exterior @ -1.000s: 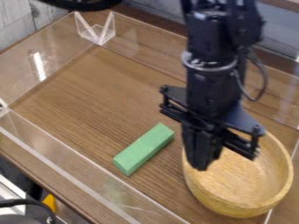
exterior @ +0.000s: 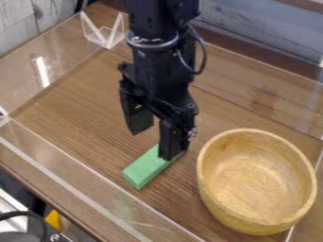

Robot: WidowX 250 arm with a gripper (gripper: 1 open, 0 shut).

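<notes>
My gripper [exterior: 159,121] is a black arm head that hangs over the middle of the wooden board, just above and behind a green block [exterior: 154,168]. The block lies at a slant at the lower middle. A yellow bowl [exterior: 256,213] sits to the right of the block. The gripper is open; the space directly beneath it is partly hidden by its dark body.
The wooden board [exterior: 63,132] is clear on the left. A clear plastic item [exterior: 104,24] stands at the back left. Pale edges border the board at the top right, and black cables lie at the lower left corner.
The gripper has moved left and back, from over the yellow bowl to above the green block. The bowl and block look to be in the same places.
</notes>
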